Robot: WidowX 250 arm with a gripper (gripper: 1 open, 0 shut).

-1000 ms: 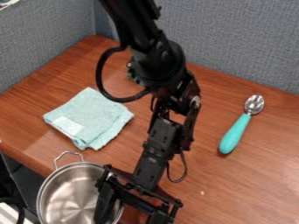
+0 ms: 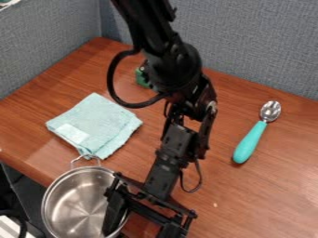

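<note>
A steel pot (image 2: 72,204) sits at the lower left edge of the wooden table, its wire handle upright at the back. My black gripper (image 2: 139,206) is low at the pot's right side, one part over its rim; whether it is open or shut on the rim I cannot tell. A light blue cloth (image 2: 93,125) lies flat behind the pot. A teal-handled spoon (image 2: 255,135) lies at the right.
A small green object (image 2: 141,74) is partly hidden behind my arm at the back. Grey padded walls (image 2: 255,56) bound the table at the back and left. The table's right half is mostly clear.
My arm has shifted very slightly, showing more of the green object behind it. The pot has moved little, if at all.
</note>
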